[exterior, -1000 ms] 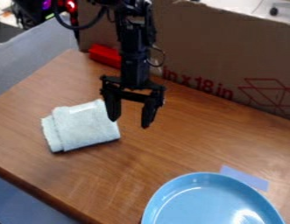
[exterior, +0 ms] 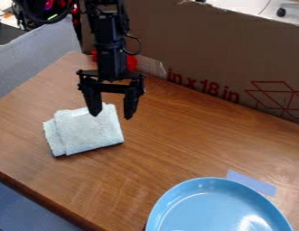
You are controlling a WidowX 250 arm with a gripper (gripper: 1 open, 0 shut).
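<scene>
My black gripper point(exterior: 112, 106) hangs from the arm over a folded white cloth point(exterior: 81, 135) on the wooden table, its fingers apart and pointing down at the cloth's upper right part. Nothing shows between the fingers; whether they touch the cloth is unclear. A blue plate point(exterior: 216, 210) lies at the bottom right, with a light purple paper strip point(exterior: 250, 180) just behind it.
A cardboard box point(exterior: 230, 68) stands along the table's back. A red object point(exterior: 130, 62) is partly hidden behind the arm. The middle of the wooden table point(exterior: 188, 140) is clear. The table's edge runs along the left.
My gripper has moved left and slightly up in the view, from right of the cloth to over it. The cloth and plate have not moved.
</scene>
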